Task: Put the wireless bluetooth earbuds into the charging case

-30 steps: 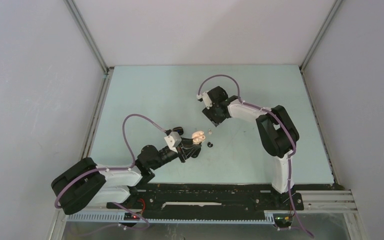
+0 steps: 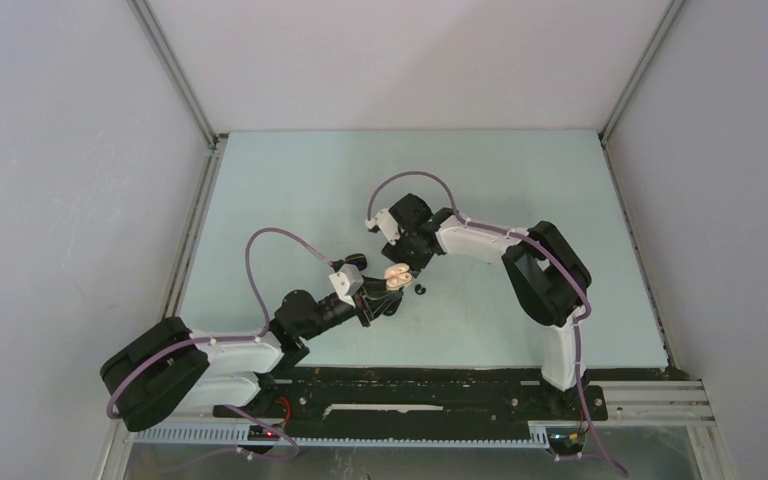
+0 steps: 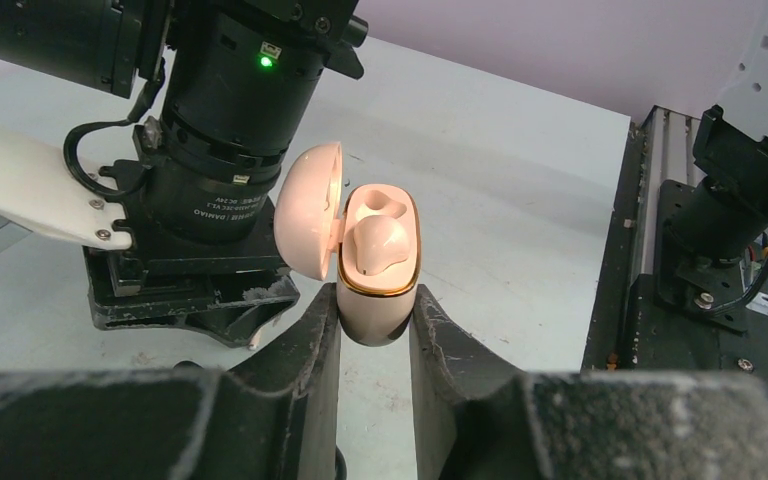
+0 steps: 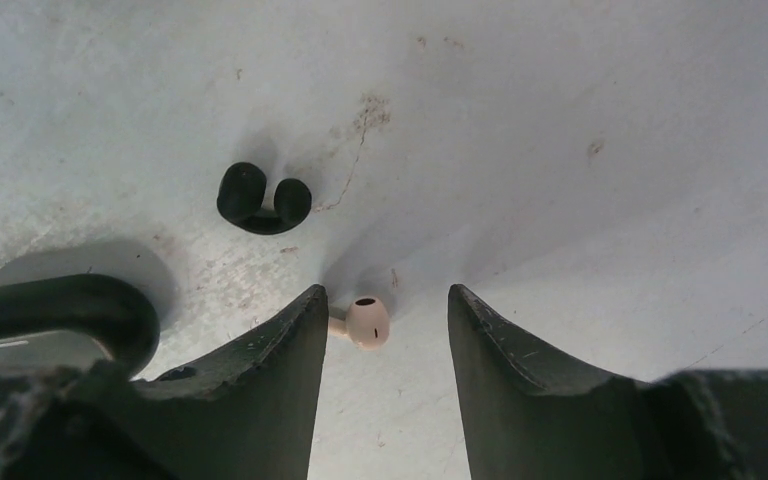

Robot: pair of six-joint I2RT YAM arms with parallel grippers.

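Note:
My left gripper is shut on the open pink charging case (image 3: pixel 378 260), held upright with its lid (image 3: pixel 305 215) swung up; one pink earbud shape sits in its near cavity, another cavity looks empty. In the right wrist view a small pink earbud (image 4: pixel 368 322) lies on the table between the fingertips of my part-open right gripper, which points down just above it. In the top view the case (image 2: pixel 397 274) is just below the right gripper.
A small black earbud lies nearby, and a larger, rounded black object (image 4: pixel 90 310) is near the pink earbud. Another black object (image 2: pixel 356 261) lies left of centre. The table's back and right are clear.
The right arm has moved toward the front left and down over the loose earbud, which is now hidden in the top view. The left arm has stayed still.

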